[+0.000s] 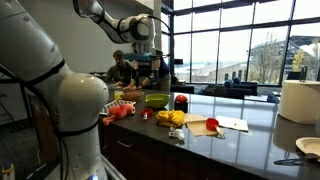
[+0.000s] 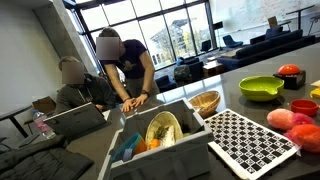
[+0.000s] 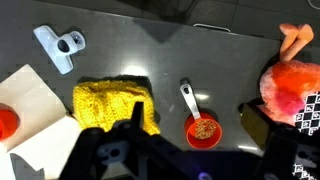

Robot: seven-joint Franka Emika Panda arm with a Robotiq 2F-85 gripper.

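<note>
My gripper is open above the table, its dark fingers spread wide with nothing between them. Below the gap, in the wrist view, lies a red scoop [image 3: 203,131] with a white handle, holding something small and brownish. A bunched yellow cloth [image 3: 110,104] is partly covered by the left finger. Close to the right finger is a pink and orange plush toy [image 3: 284,90]. A white clip [image 3: 61,46] rests at the upper left. In exterior view 1, the gripper hangs well above the tabletop, its fingers too small to make out.
A green bowl [image 2: 261,88], a wicker basket [image 2: 206,101], a checkered board [image 2: 248,143] and a grey bin [image 2: 178,158] with several items stand on the table. Two people are at the far end. White paper [image 1: 233,124] lies farther right; much tabletop there is bare.
</note>
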